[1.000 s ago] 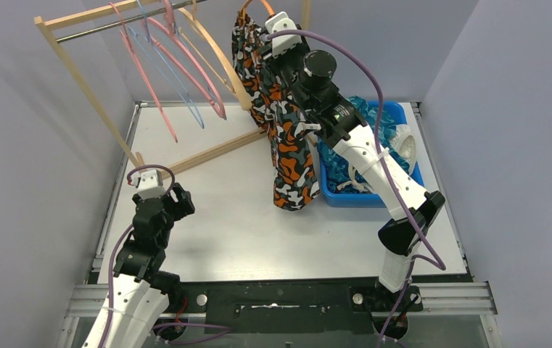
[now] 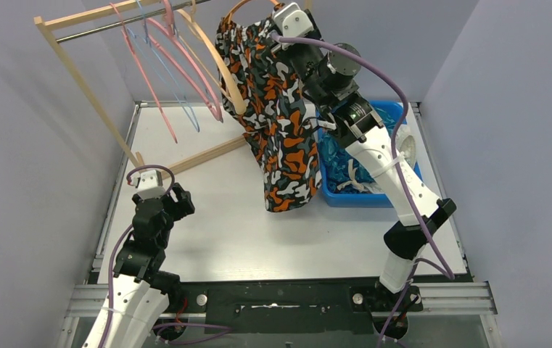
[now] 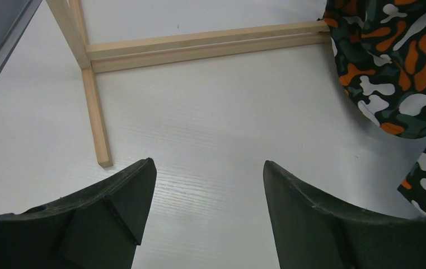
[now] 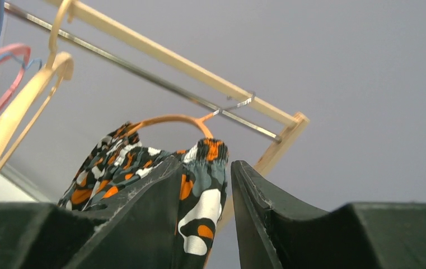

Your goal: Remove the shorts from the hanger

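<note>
Camouflage shorts (image 2: 280, 174) in black, orange and white hang from an orange hanger (image 4: 171, 119) on the rack's rail, their folds reaching low over the table. My right gripper is high at the waistband, its fingers part open around the shorts' edge; whether it grips cloth is unclear. In the top view it is at the upper middle, partly over the shorts. My left gripper stands open low at the left, nothing between its fingers, with the shorts' lower part at the right of its view.
Empty pink, blue and wooden hangers (image 2: 225, 72) hang left of the shorts. A blue bin (image 2: 360, 201) with blue items sits at the right. The rack's wooden base (image 3: 199, 42) lies on the table, whose front middle (image 2: 273, 246) is clear.
My right arm has shifted right at its wrist and elbow, and the upper shorts have spread leftward, their lower end swinging a little. The left arm has not moved.
</note>
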